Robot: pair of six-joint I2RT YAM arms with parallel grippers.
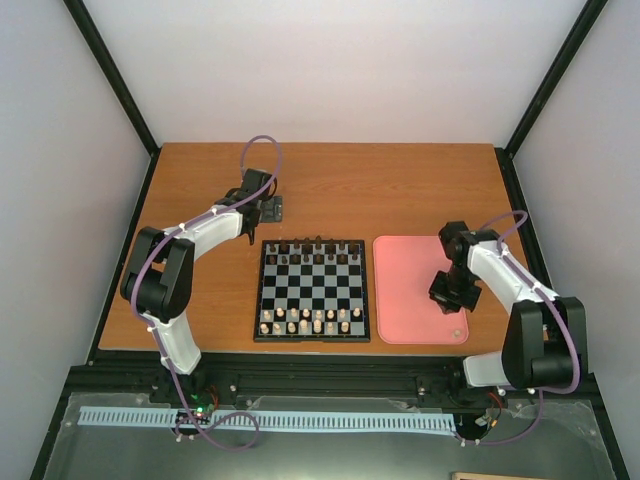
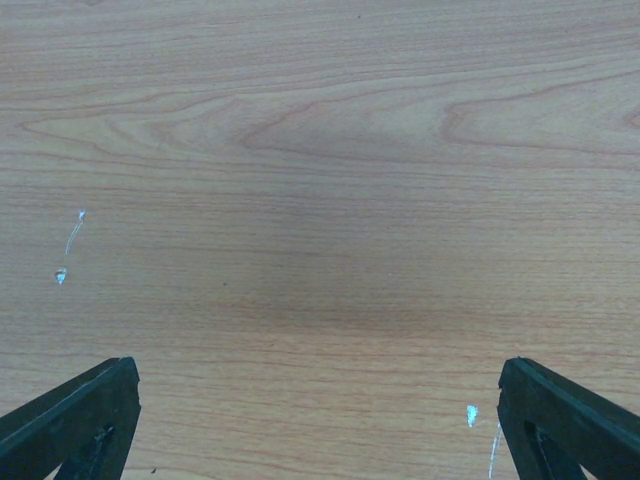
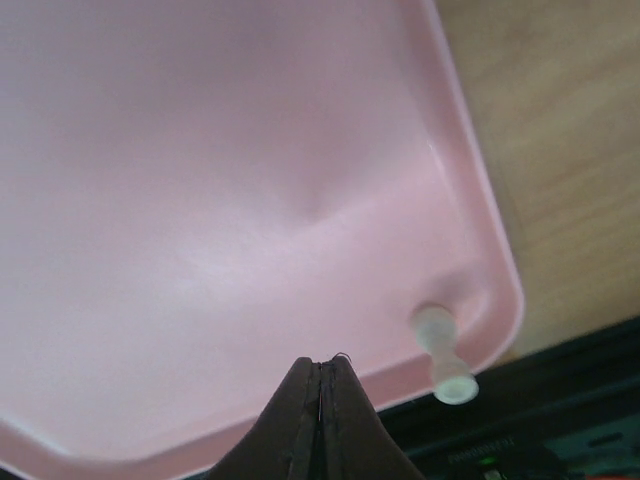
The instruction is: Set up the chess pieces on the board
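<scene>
A white chess piece (image 3: 438, 345) stands in the near right corner of the pink tray (image 1: 405, 290). My right gripper is shut with nothing between its fingers, and the piece is outside them, to their right in the right wrist view. The chessboard (image 1: 313, 342) lies left of the tray, with dark pieces (image 1: 318, 248) along its far side and white pieces (image 1: 317, 326) along its near side. Over bare wood at the back left, my left gripper stands open and empty.
Bare wooden table (image 1: 390, 185) stretches behind the board and tray. A dark frame rail (image 1: 300, 370) runs along the near edge, close to the tray's corner. Apart from the one piece, the visible part of the tray is empty.
</scene>
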